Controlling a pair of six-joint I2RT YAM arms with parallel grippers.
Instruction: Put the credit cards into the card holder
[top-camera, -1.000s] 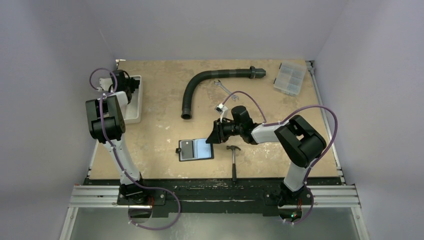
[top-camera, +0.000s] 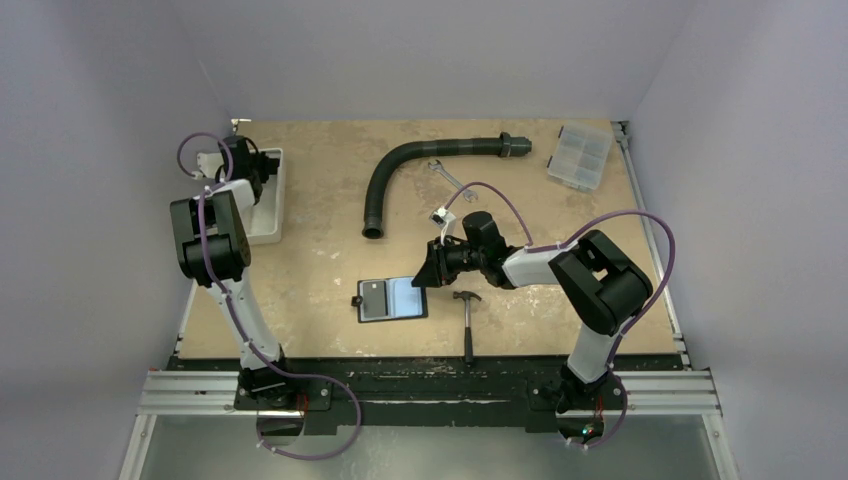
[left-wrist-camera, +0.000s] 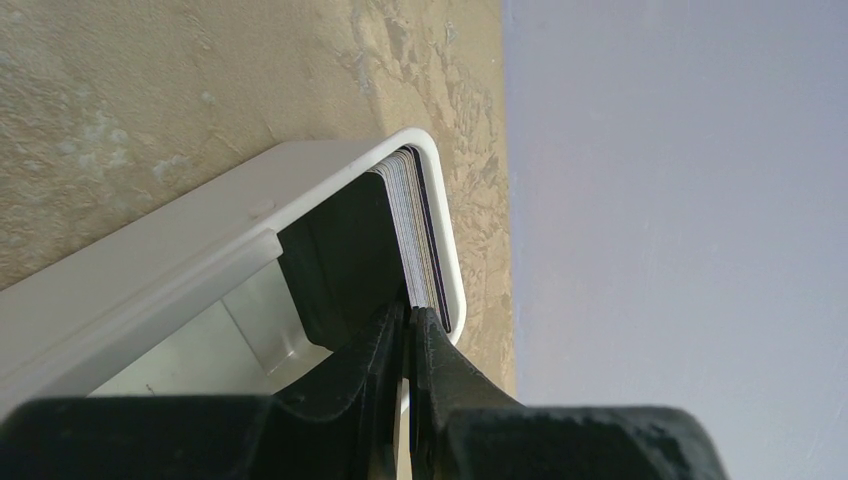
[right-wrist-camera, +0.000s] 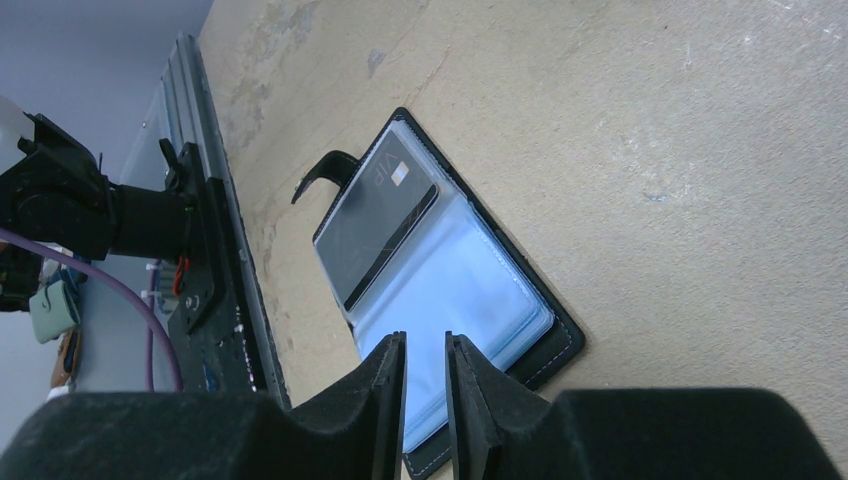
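Note:
In the left wrist view, a row of upright credit cards (left-wrist-camera: 410, 220) leans against the end of a white bin (left-wrist-camera: 180, 255), the nearest one dark (left-wrist-camera: 345, 260). My left gripper reaches down there, shut on the dark card's edge; the pinch itself is mostly hidden by the fingers. The card holder (right-wrist-camera: 575, 335) lies spread flat, with a grey card marked VIP (right-wrist-camera: 375, 215) in one side and a clear bluish pocket (right-wrist-camera: 450, 285) on the other. Over the pocket side hangs my right gripper, its fingers apart and nothing between them.
A hammer (top-camera: 468, 325) lies just right of the holder. Behind it are a black hose (top-camera: 385, 175), a wrench (top-camera: 450, 178) and a clear divided box (top-camera: 580, 155). Bare table separates the bin from the holder.
The left gripper has shifted slightly toward the back of the bin. The right arm, the holder and everything else look unmoved.

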